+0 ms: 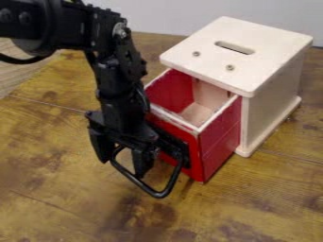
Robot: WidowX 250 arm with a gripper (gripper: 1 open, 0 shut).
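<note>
My black gripper (127, 142) hangs low at the front left of a red drawer (214, 151), beside the black handle loop (158, 189) at the drawer's front. The drawer is pulled out of a cream wooden cabinet (265, 85) and looks empty inside. The fingertips are dark against the dark handle, so I cannot tell whether they are open or shut, or whether they touch the handle.
The cabinet's top has a slot and two small knobs. Bare wooden table (57, 203) is free at the left, front and right. A pale wall stands behind.
</note>
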